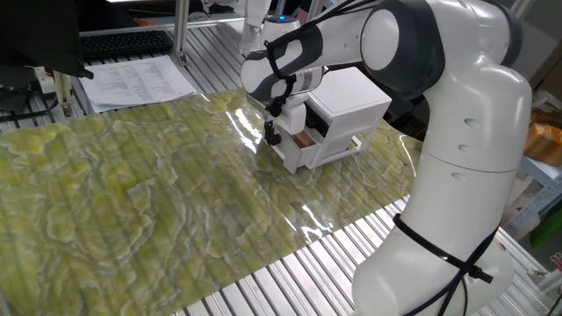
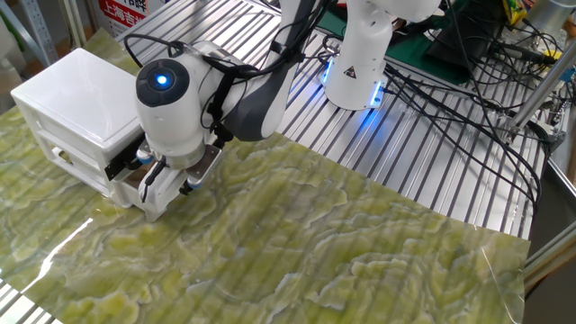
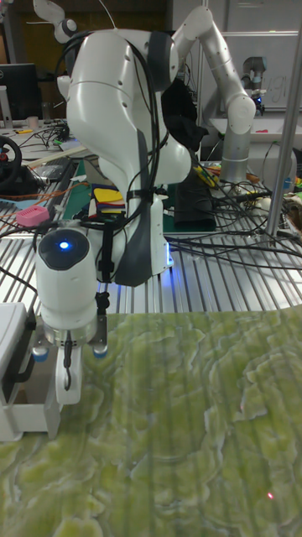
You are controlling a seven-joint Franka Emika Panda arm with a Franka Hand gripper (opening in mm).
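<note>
In the exterior view 1, a small white drawer cabinet (image 1: 351, 92) stands on the green marbled sheet, its drawer (image 1: 307, 158) partly pulled out. Something brown (image 1: 304, 140) shows inside that drawer. My gripper (image 1: 273, 133) is low at the drawer's front, close to it or touching; which of the two cannot be made out. In the exterior view 2, the hand hides much of the drawer's front beside the cabinet (image 2: 81, 99). The exterior view 3 shows the hand pointing down over the drawer front (image 3: 31, 419). The fingertips are too hidden to show how the fingers stand.
The green marbled sheet (image 1: 114, 202) lies bare over most of the table. Papers (image 1: 136, 83) and a keyboard (image 1: 127, 42) are at the far left. Loose black cables (image 2: 450, 135) cross the slatted table near the arm's base.
</note>
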